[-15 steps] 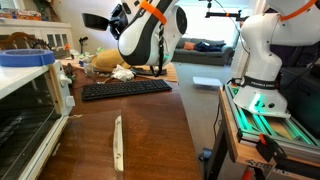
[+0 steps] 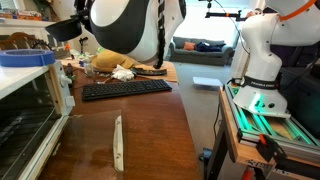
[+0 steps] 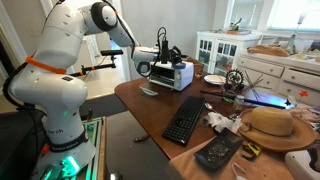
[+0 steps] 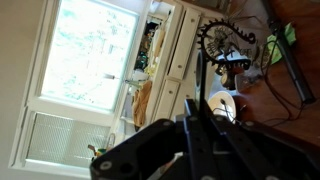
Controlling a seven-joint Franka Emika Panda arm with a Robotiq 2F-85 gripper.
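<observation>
At the upper left of exterior view 1, my gripper (image 2: 84,18) is shut on a dark, flat-sided object (image 2: 65,29), held tilted in the air. I cannot tell what the object is. Just below and left of it stands the blue-topped box (image 2: 28,58) on the toaster oven (image 2: 22,125). Exterior view 2 has the gripper (image 3: 164,42) small and far off, above the toaster oven (image 3: 172,76). In the wrist view, dark shapes fill the lower middle, and the fingertips are hard to make out.
A black keyboard (image 2: 127,89) lies on the wooden table (image 2: 160,125). Toward the other end are a straw hat (image 3: 266,122), a black wheel (image 3: 235,77) and a dark tray (image 3: 218,151). My own white arm (image 3: 50,95) stands at the left. Things lie on the tabletop beside the keyboard.
My arm has swung nearer the exterior view 1 camera and to the left. The dark object went with it, from above the table's back toward the blue-topped box.
</observation>
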